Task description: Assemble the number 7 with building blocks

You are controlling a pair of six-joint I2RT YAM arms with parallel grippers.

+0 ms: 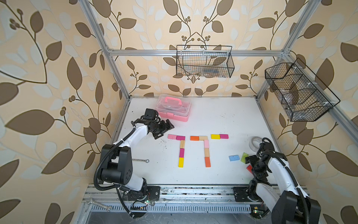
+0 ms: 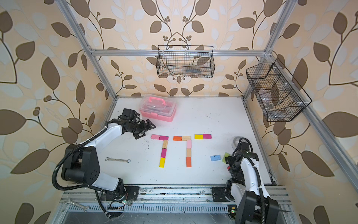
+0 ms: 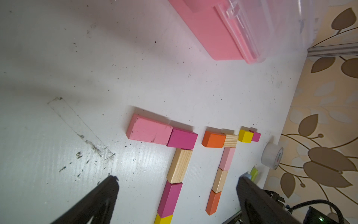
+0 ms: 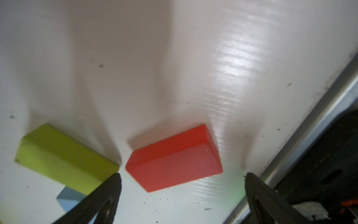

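Two block 7s lie on the table: the left one has a pink block (image 1: pixel 172 136), a magenta block (image 1: pixel 180 137) and a stem ending in a yellow block (image 1: pixel 180 162); the other runs from an orange block (image 1: pixel 194 138) down to an orange-red one (image 1: pixel 207 162). Right of them, a yellow block (image 1: pixel 215 136) touches a magenta one (image 1: pixel 223 136). Loose blocks are blue (image 1: pixel 234 158), green (image 4: pixel 67 156) and red (image 4: pixel 175 160). My open right gripper hovers over the red block, which lies between its fingers' outlines, not gripped. My left gripper (image 1: pixel 170 130) stays open and empty near the pink block.
A pink toolbox (image 1: pixel 173 108) stands behind the left gripper. A wrench (image 2: pixel 117 160) lies at the front left, a tape roll (image 3: pixel 272 155) at the right. The table below the yellow-magenta pair is clear.
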